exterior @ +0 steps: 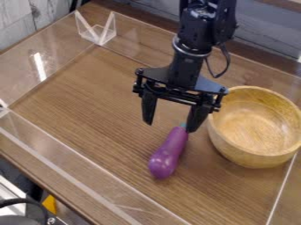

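Note:
A purple eggplant-like object (167, 156) lies on the wooden tray floor, front of centre. My black gripper (179, 112) hangs above and behind it, open, its two fingers spread wide with nothing seen held between them. A tan bowl (253, 132) sits to the right, close beside the gripper.
A clear plastic V-shaped piece (99, 32) stands at the back left. The tray's back wall (265, 39) runs behind the arm. The left half of the wooden floor is clear. Dark cables lie at the lower left corner.

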